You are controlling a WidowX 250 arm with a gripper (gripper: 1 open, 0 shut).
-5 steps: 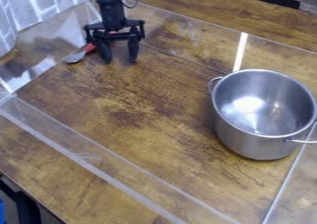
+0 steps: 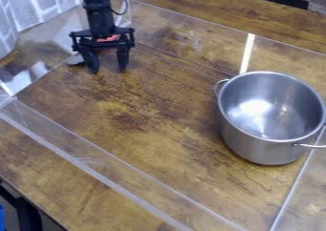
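My dark gripper (image 2: 105, 55) is at the upper left of the camera view, low over the wooden table with its fingers pointing down. Just behind it is a small red and light-grey object (image 2: 76, 57), mostly hidden by the gripper; I cannot tell what it is or whether it is held. A large steel pot (image 2: 265, 115) with two side handles stands at the right, well apart from the gripper.
The middle and front of the wooden table (image 2: 140, 130) are clear. Transparent strips run along the table's edges, and a light strip lies behind the pot.
My gripper has shifted a little to the left over the last second. The pot has not moved.
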